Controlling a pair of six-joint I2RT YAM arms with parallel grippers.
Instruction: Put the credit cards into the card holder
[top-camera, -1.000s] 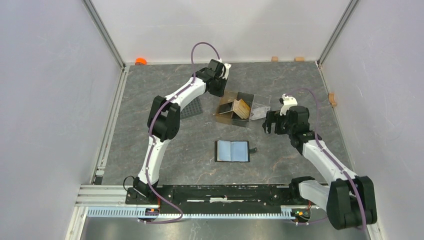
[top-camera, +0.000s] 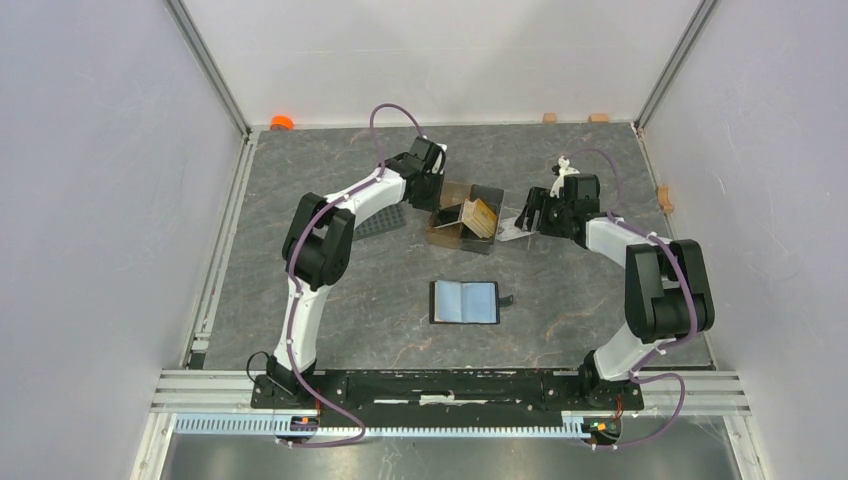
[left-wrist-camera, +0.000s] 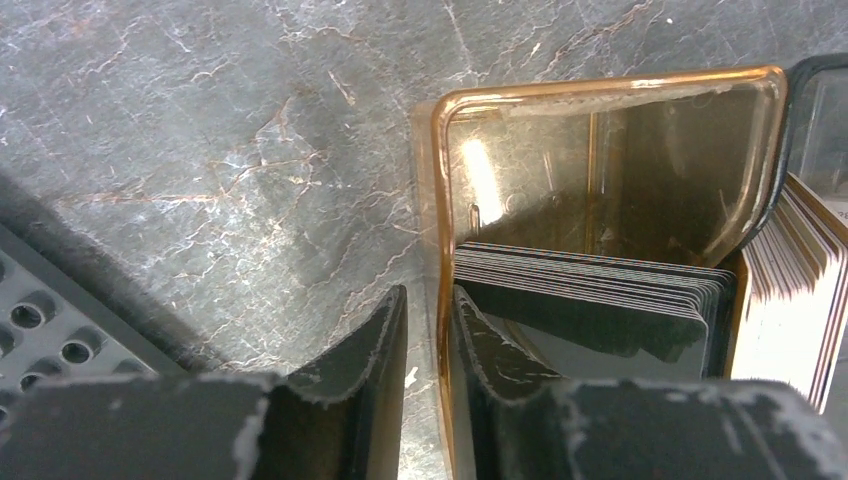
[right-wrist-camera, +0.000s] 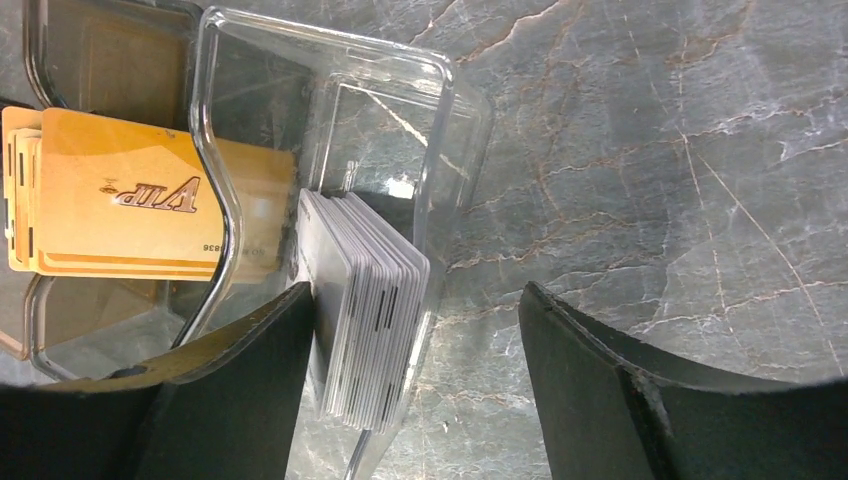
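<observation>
Dark cards (left-wrist-camera: 590, 300) lean in the amber compartment (top-camera: 449, 192) of a three-part box. Yellow cards (right-wrist-camera: 130, 200) tilt in its middle, and white cards (right-wrist-camera: 365, 310) lean in the clear compartment (right-wrist-camera: 330, 45) at its right end. My left gripper straddles the amber left wall, one finger outside and one inside; a gap shows between the outer finger and the wall. My right gripper is part open around the clear right wall, its left finger beside the white cards, its right finger outside. An open dark-edged booklet with pale pages, seemingly the card holder (top-camera: 465, 302), lies in front.
A grey studded plate (left-wrist-camera: 60, 330) lies left of the box, partly under my left arm. The tabletop (top-camera: 390, 310) around the card holder is clear. Small orange-brown blocks (top-camera: 598, 118) sit along the back edge.
My left gripper has come forward and left onto the box's left end. The right gripper has moved back and left to its clear end. The box has shifted slightly left.
</observation>
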